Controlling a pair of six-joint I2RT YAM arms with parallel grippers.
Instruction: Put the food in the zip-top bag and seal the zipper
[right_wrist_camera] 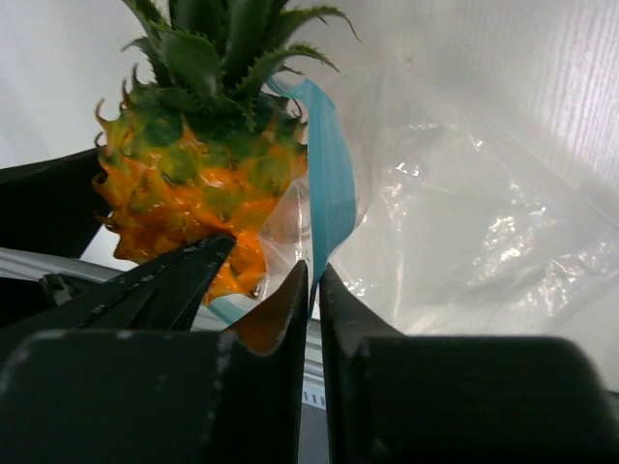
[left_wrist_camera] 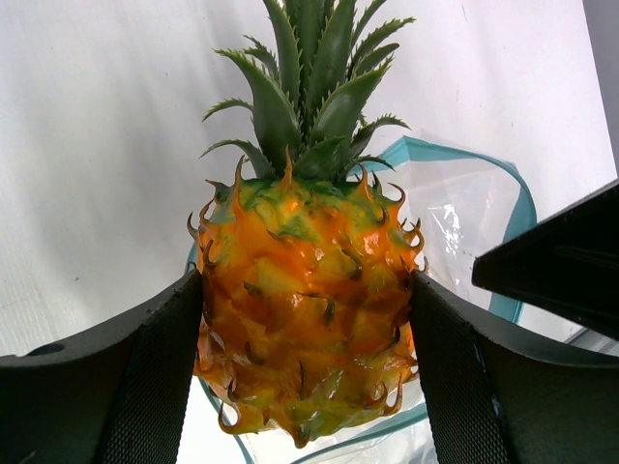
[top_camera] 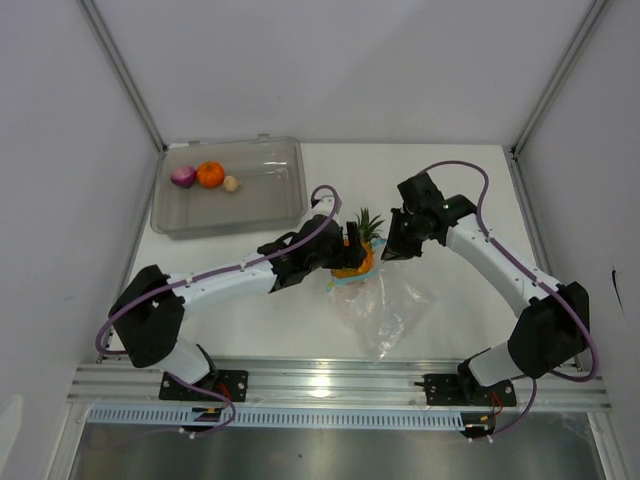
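Note:
A pineapple with a green crown sits between the fingers of my left gripper, shut on it, at the mouth of the clear zip bag. The bag's blue zipper rim rises beside the fruit. My right gripper has its fingertips nearly together on that rim, just right of the pineapple in the top view. The bag's body spreads toward the table's front edge.
A grey bin at the back left holds a red onion, an orange round item and a small tan item. The table is clear at the back right and front left.

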